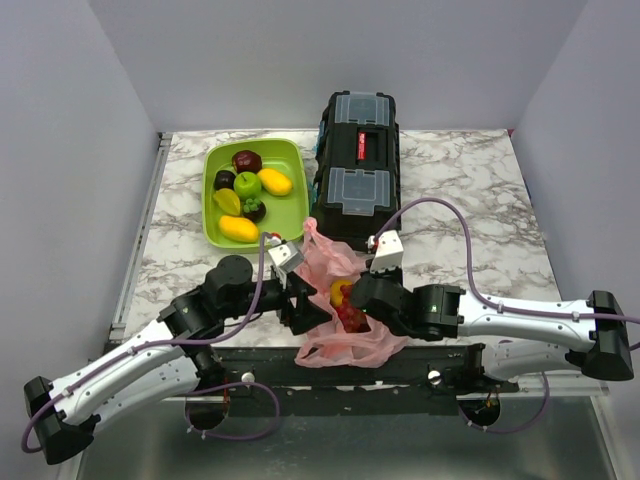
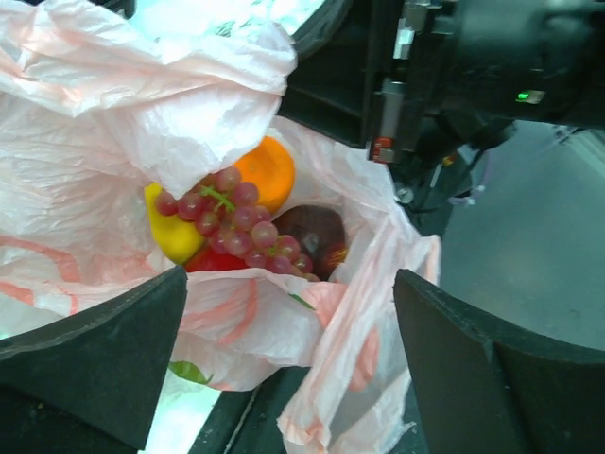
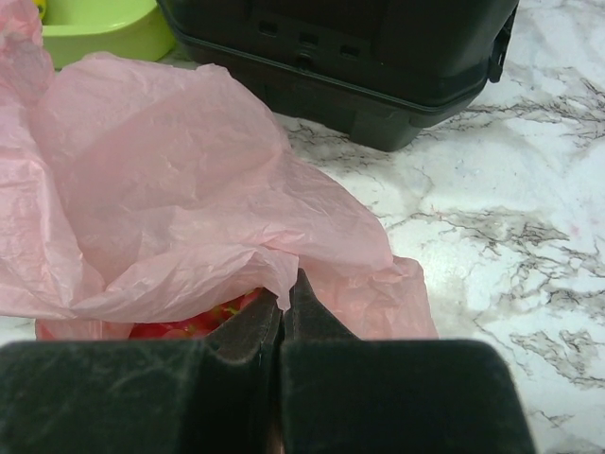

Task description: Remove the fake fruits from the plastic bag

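Note:
The pink plastic bag [image 1: 345,350] lies at the table's front edge with its mouth spread. Inside, the left wrist view shows red grapes [image 2: 248,227], an orange fruit [image 2: 269,173], a yellow fruit [image 2: 172,225] and a dark red fruit [image 2: 314,236]. My left gripper is part open at the bag's left side, its fingers apart, no fruit between them. On the bag's rim, my right gripper is shut, a thin fold of pink plastic pinched at its fingertips.
A green tray [image 1: 290,215] at the back left holds several fruits, among them a green apple [image 1: 247,185]. Right of it stands a black toolbox [image 1: 357,150], close behind the bag. The marble table is bare on the right.

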